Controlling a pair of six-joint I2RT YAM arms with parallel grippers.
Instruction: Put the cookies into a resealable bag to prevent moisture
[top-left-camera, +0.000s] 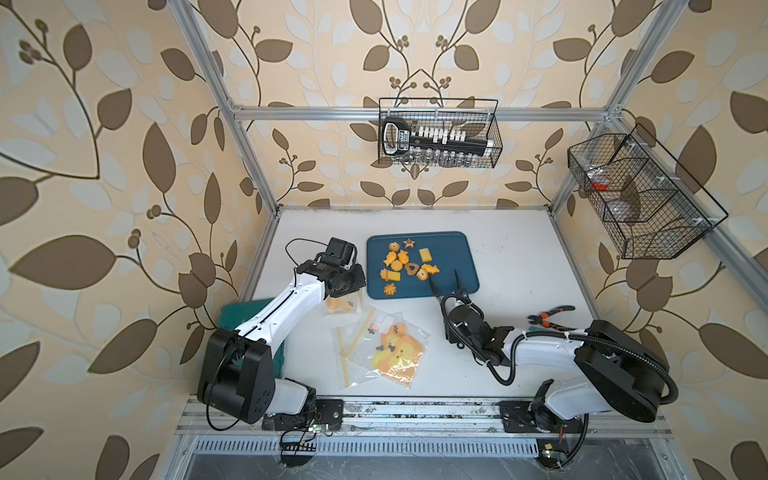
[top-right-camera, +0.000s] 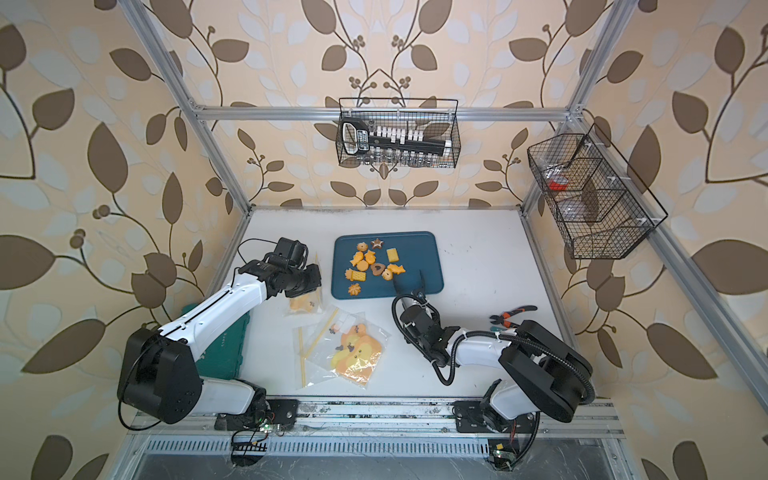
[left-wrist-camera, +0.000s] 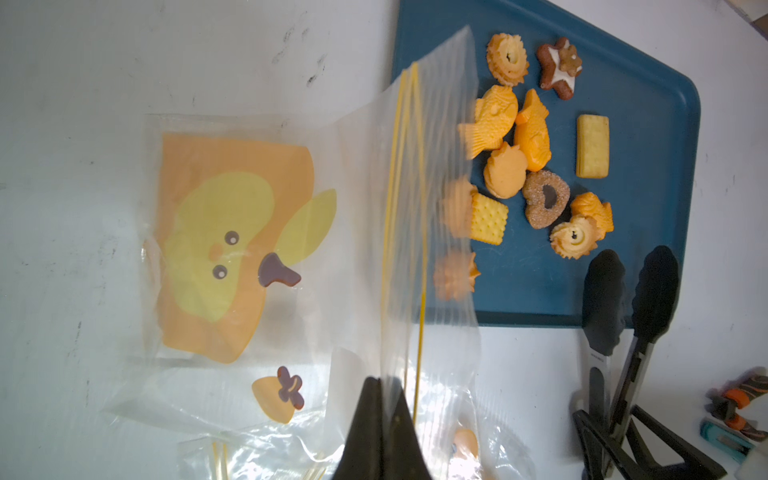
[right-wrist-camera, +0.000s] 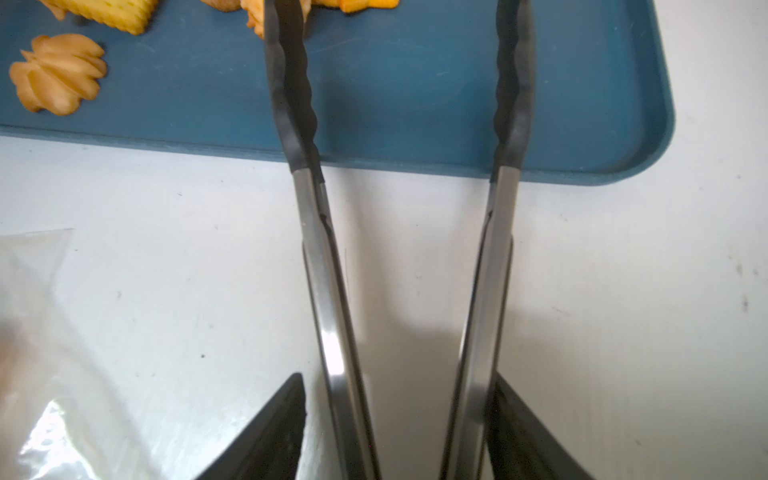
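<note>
My left gripper is shut on the thin clear film of a resealable bag (left-wrist-camera: 216, 248), near one end of its yellow zip lines. The bag's mouth edge stands raised over the left part of the blue tray (left-wrist-camera: 544, 296). Several cookies lie on that tray, among them a heart-shaped cookie (left-wrist-camera: 546, 198), a rectangular cookie (left-wrist-camera: 593, 146) and a star cookie (left-wrist-camera: 559, 68). Black-tipped tongs (right-wrist-camera: 328, 296) rest with their ends over the tray's front edge. Around their metal arms my right gripper stands open, a narrow gap showing beside each finger.
More clear bags (top-left-camera: 392, 348) with printed animals lie flat at the table's front. Red-handled pliers (top-left-camera: 550, 317) sit to the right, behind the right arm. A green item (top-left-camera: 248, 313) is under the left arm. The table right of the tray is clear.
</note>
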